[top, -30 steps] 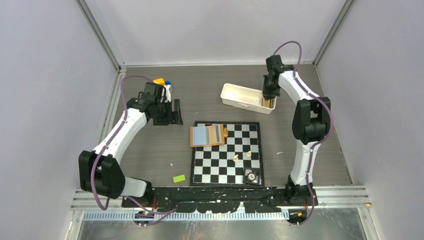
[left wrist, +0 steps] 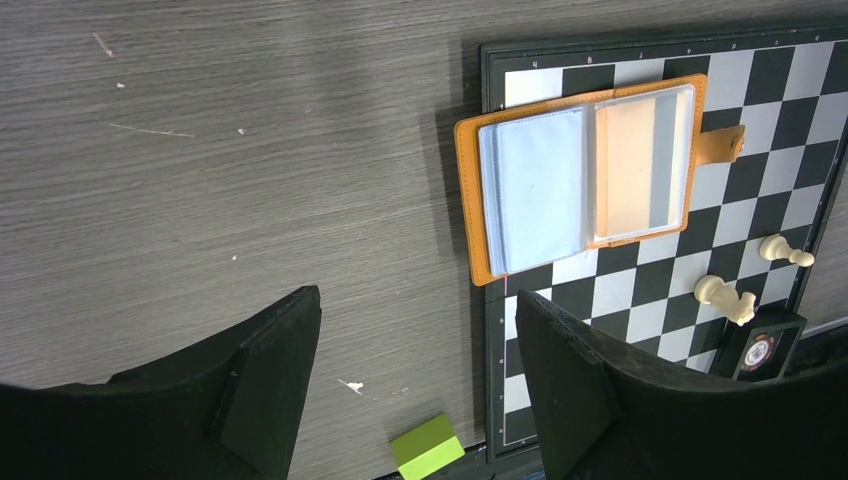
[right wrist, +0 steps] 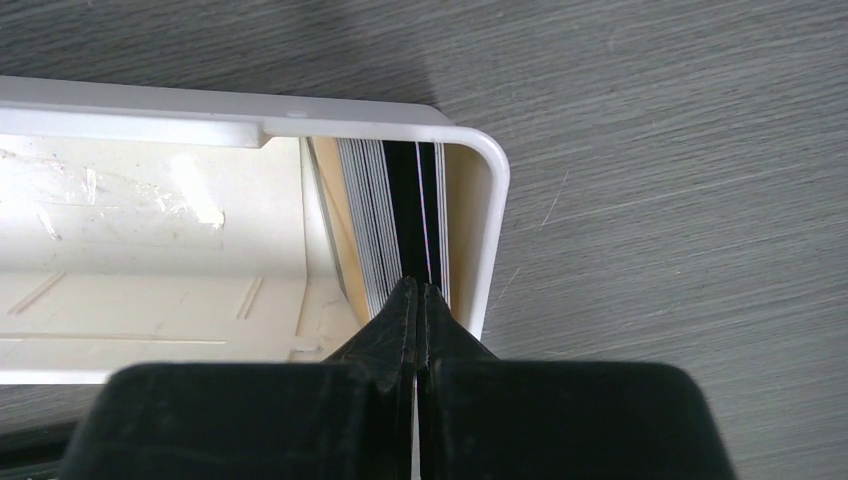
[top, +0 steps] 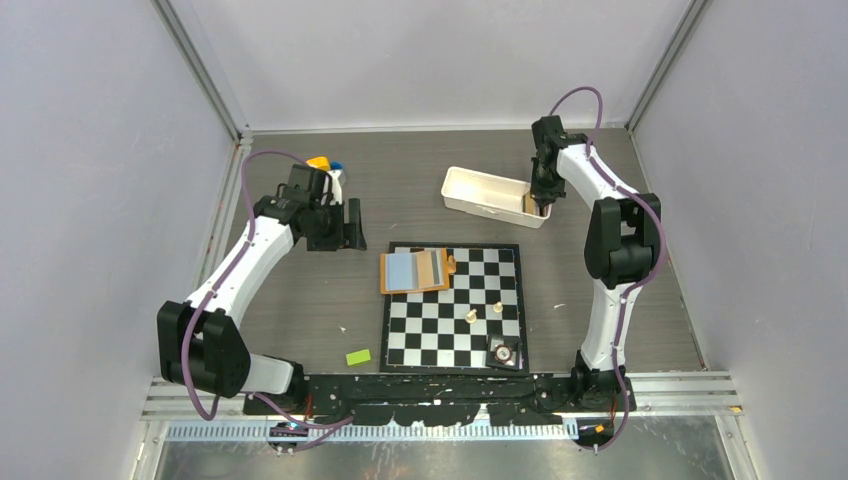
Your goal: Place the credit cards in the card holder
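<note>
The orange-edged card holder (left wrist: 465,190) lies spread on the chessboard, its left pocket light blue and its right one clear with a tan and grey card (left wrist: 628,170) showing. Several cards (right wrist: 372,215) stand on edge, packed together at the right end of a white bin (right wrist: 484,240). Over them is my right gripper, its fingertips together at the near edge of the stack; no card shows between them. My left gripper stays open over bare table, to the left of the holder, with nothing between its fingers.
The chessboard (top: 410,340) carries two small chess pieces (top: 471,316) and a black clock-like box (top: 503,352). A green block (top: 358,357) lies at the front left. Yellow and blue items (top: 318,162) sit behind the left arm. Bare table separates bin and board.
In the top view my right gripper has shifted slightly right and toward the front, over the bin's right end. The left arm, holder and bin have stayed put.
</note>
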